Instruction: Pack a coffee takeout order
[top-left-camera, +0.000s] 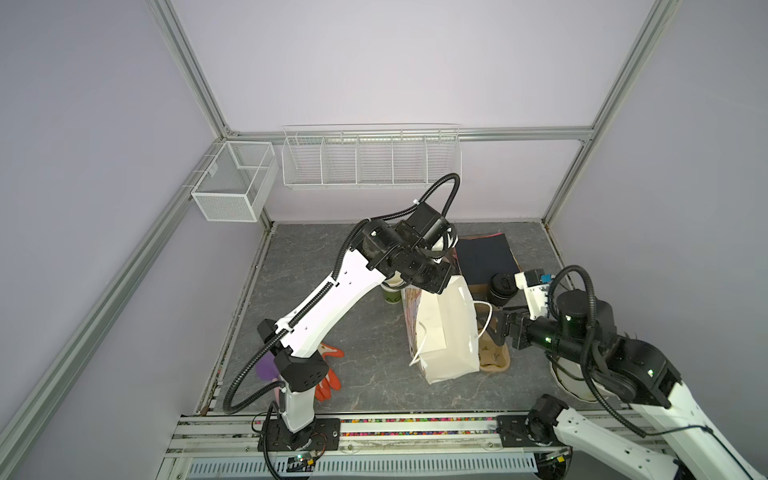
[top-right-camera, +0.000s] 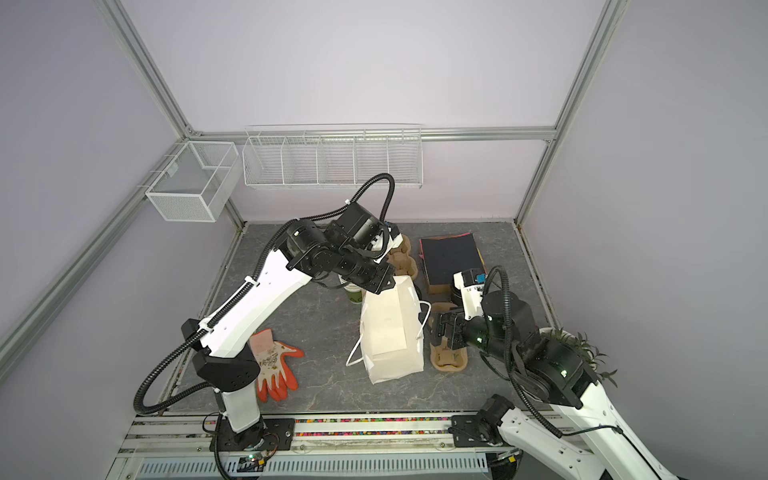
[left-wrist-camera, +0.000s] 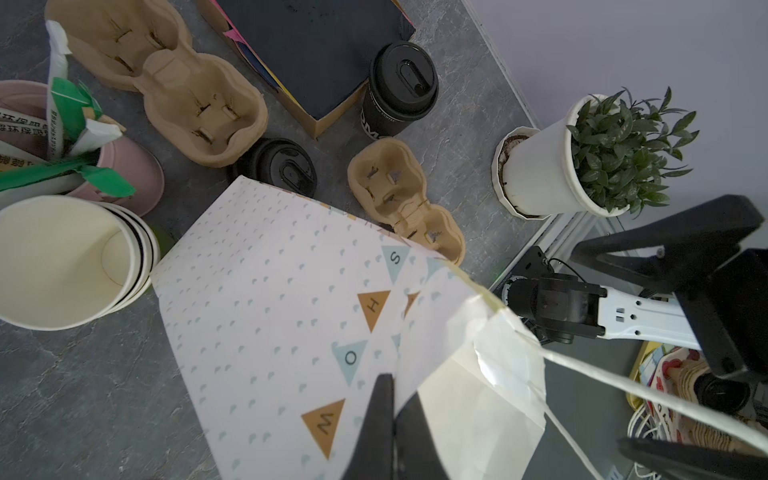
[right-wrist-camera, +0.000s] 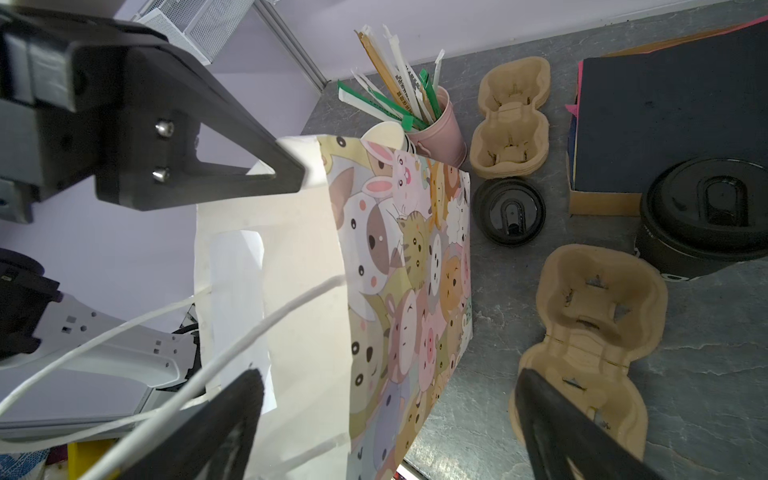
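Observation:
The paper bag (top-left-camera: 448, 344), white inside and printed with animals outside, hangs over the table. My left gripper is shut on its upper edge in the left wrist view. My right gripper (top-left-camera: 504, 326) stands open beside the bag's right side, by a white handle; in the right wrist view the handles run mostly to the left of its fingers. A lidded black cup (right-wrist-camera: 700, 212) stands beside the cardboard box, and another black lid (right-wrist-camera: 509, 209) shows behind the bag. Cardboard carriers (right-wrist-camera: 600, 304) lie on the table, with paper cups (left-wrist-camera: 56, 256) stacked near the pink holder of stirrers (right-wrist-camera: 438, 136).
The dark-topped box (top-right-camera: 448, 256) is at the back right. A potted plant (left-wrist-camera: 544, 168) stands at the right edge. An orange glove (top-right-camera: 272, 360) lies front left. Wire baskets (top-left-camera: 370, 156) hang on the back wall. The left table area is mostly clear.

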